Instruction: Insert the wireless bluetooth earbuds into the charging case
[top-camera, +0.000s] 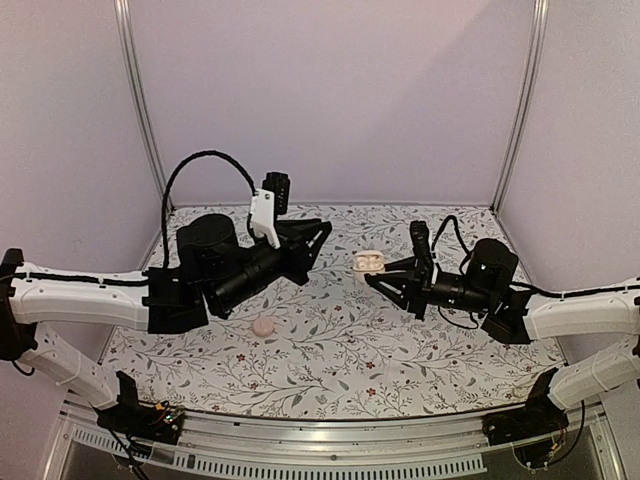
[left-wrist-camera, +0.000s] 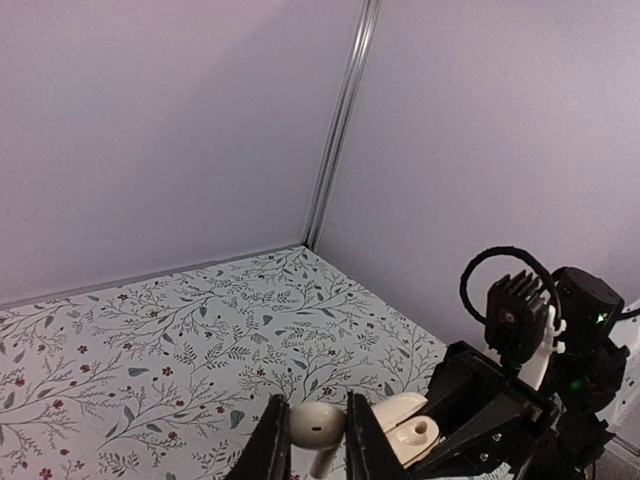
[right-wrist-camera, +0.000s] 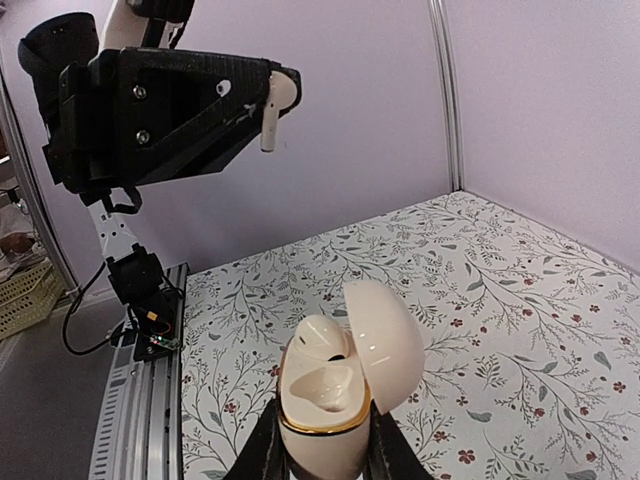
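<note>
A white earbud (left-wrist-camera: 317, 425) sits pinched between the fingertips of my left gripper (top-camera: 318, 235), which is shut on it and raised over the table. Its stem (right-wrist-camera: 269, 128) points down in the right wrist view. My right gripper (top-camera: 378, 277) is shut on the white charging case (top-camera: 368, 261), held up to the right of the left gripper, with a gap between them. The case's rounded lid (right-wrist-camera: 385, 345) is open. Inside the gold-rimmed base, the nearer hollow (right-wrist-camera: 328, 388) looks empty; a rounded white shape fills the farther side, and I cannot tell whether it is an earbud.
A small pink round object (top-camera: 263, 326) lies on the left part of the flower-patterned table (top-camera: 330, 370). Pale walls (top-camera: 320, 100) close off the back and sides. The rest of the tabletop is clear.
</note>
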